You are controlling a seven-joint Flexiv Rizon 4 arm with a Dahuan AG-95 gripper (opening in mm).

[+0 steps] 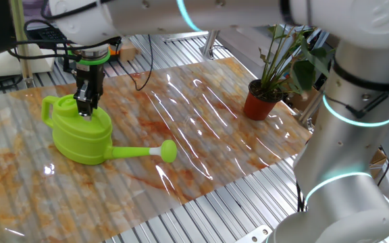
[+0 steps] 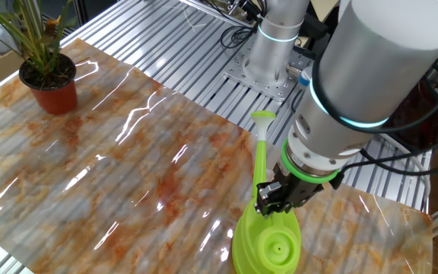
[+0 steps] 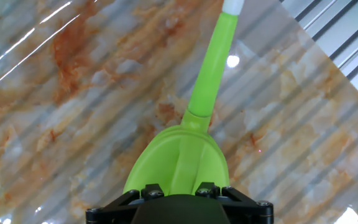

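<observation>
A light green watering can (image 1: 80, 138) stands upright on the marbled sheet, its long spout pointing right to a round green rose (image 1: 169, 151) in exterior view 1. My gripper (image 1: 85, 112) points down over the can's top, close above or at it; contact is not clear. From exterior view 2 the gripper (image 2: 266, 204) sits over the spout side of the can (image 2: 268, 247). In the wrist view, black finger parts (image 3: 151, 191) overlap the can's body (image 3: 182, 155). The fingertips are hidden there, so how far the gripper is open does not show.
A plant in a reddish-brown pot (image 1: 258, 104) stands at the far right of the sheet in exterior view 1. The marbled sheet (image 1: 201, 128) between can and pot is bare. Slatted metal table (image 1: 201, 219) shows along its edge. Cables hang from the arm.
</observation>
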